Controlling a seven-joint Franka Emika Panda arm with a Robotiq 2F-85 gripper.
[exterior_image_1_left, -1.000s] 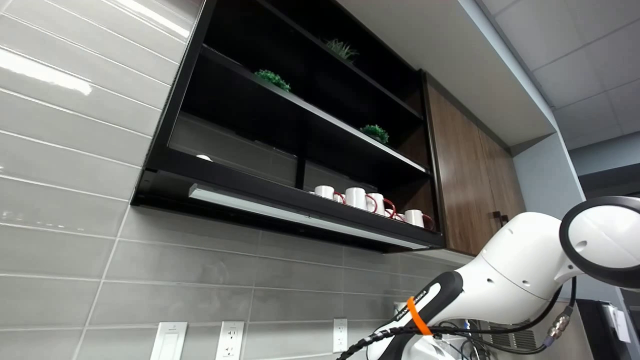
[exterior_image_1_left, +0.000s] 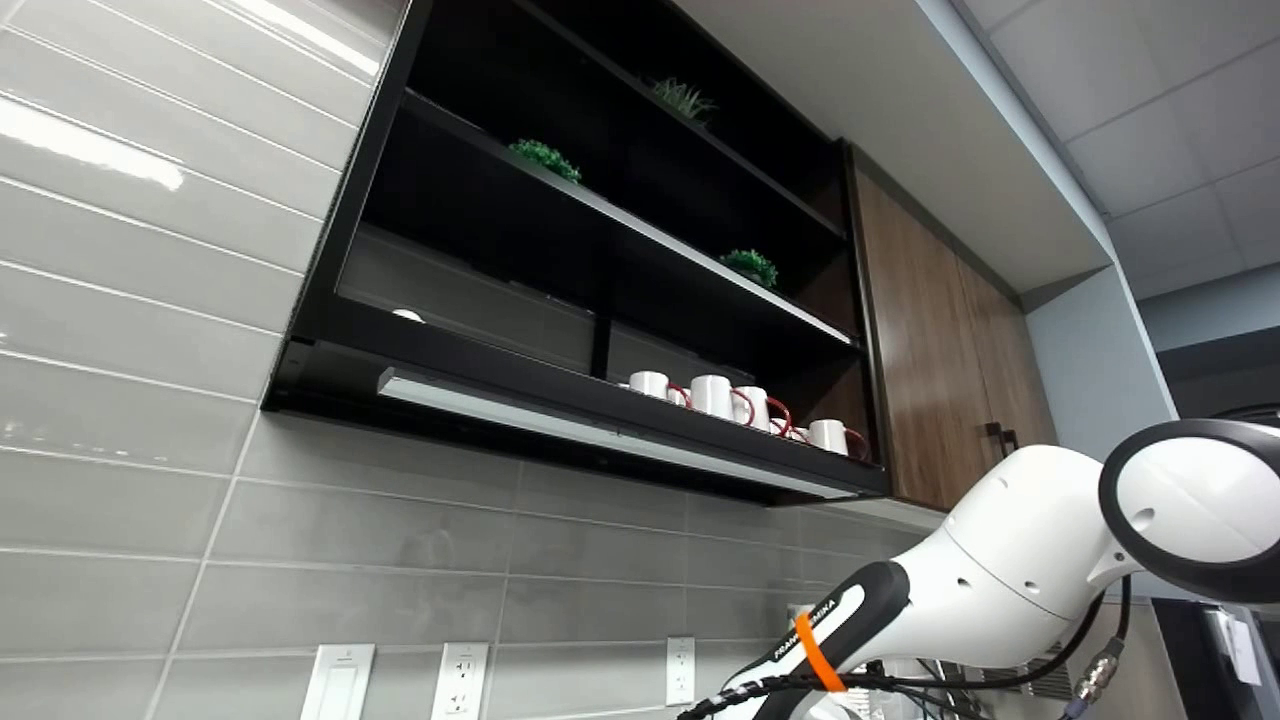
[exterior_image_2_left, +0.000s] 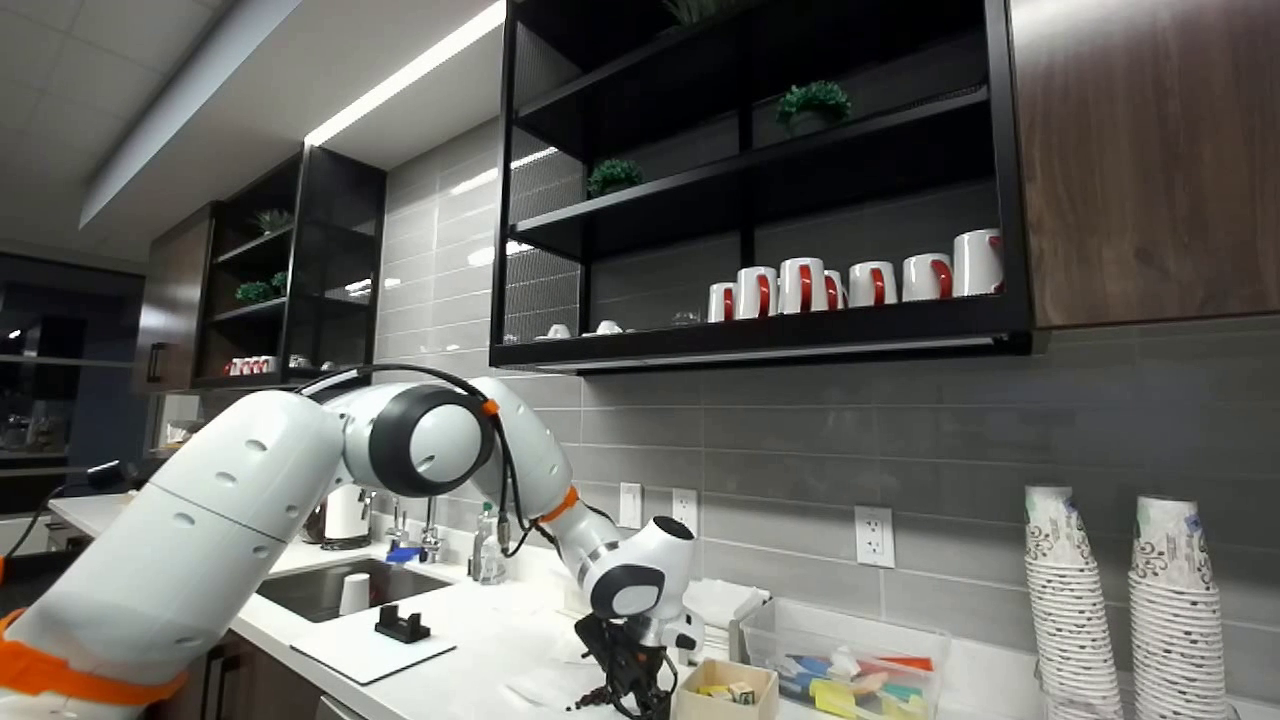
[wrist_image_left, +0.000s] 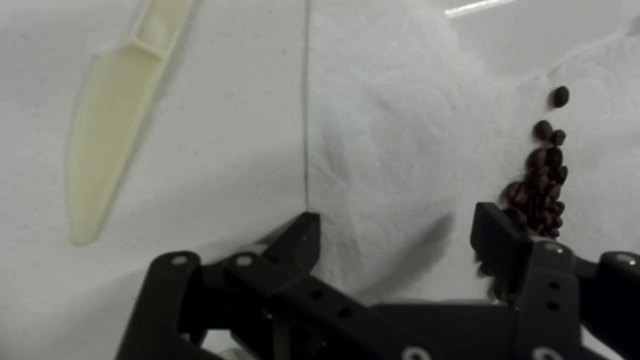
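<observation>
Seen from the wrist, my gripper is part open, its two black fingers apart over white paper towel (wrist_image_left: 390, 120) with nothing between them. A pile of dark brown beans (wrist_image_left: 543, 192) lies on the towel by the right finger, which hides part of it. To the upper left rests a pale yellow plastic knife (wrist_image_left: 114, 126), apart from the fingers. In the second exterior view the gripper (exterior_image_2_left: 642, 702) is low over the counter, its tips hard to make out. The first exterior view leaves the gripper out of frame.
Right of the gripper stand a small tan box (exterior_image_2_left: 727, 696) holding small blocks and a clear plastic bin (exterior_image_2_left: 936, 666) of coloured items. Tall stacks of paper cups (exterior_image_2_left: 1068, 612) are farther right. To the left are a white board (exterior_image_2_left: 372, 648) and the sink (exterior_image_2_left: 348, 588). A mug shelf (exterior_image_2_left: 768, 342) hangs above.
In the first exterior view, the arm has shifted slightly left and its forearm sits lower. The shelf and mugs have not moved.
</observation>
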